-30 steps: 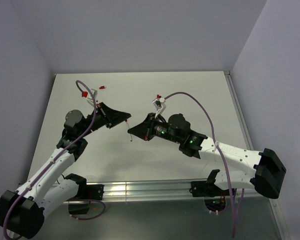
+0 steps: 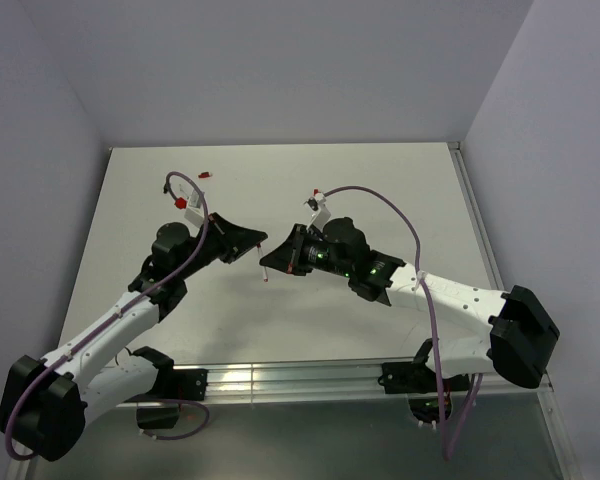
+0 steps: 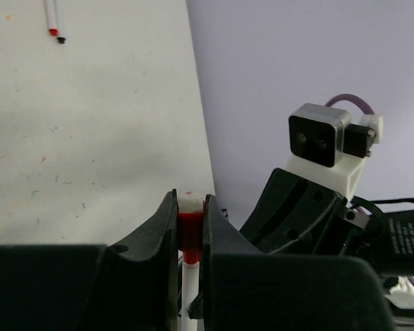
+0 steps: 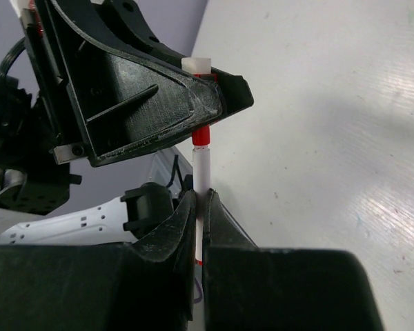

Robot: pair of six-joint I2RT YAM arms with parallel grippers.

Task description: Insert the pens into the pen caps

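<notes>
In the top view my two grippers meet near the table's middle. The left gripper is shut on a red cap (image 3: 190,232) with a whitish end. Below it, my right gripper is shut around the white barrel of a pen (image 4: 201,169), which stands roughly upright. Red meets white just under the left gripper's finger (image 4: 145,103), and no gap shows between cap and pen in either wrist view. How deep the pen sits inside the cap is hidden by the left fingers. A bit of red shows at the pen's lower end.
Two white pens, one red-ended (image 3: 53,32) and one black-ended (image 3: 61,40), lie at the upper left of the left wrist view. A small red piece (image 2: 205,175) rests near the table's back edge. Most of the white table (image 2: 400,180) is clear.
The left gripper has shifted a little right and down in the top view. The right gripper and the pen have moved slightly right. Both grips look unchanged.
</notes>
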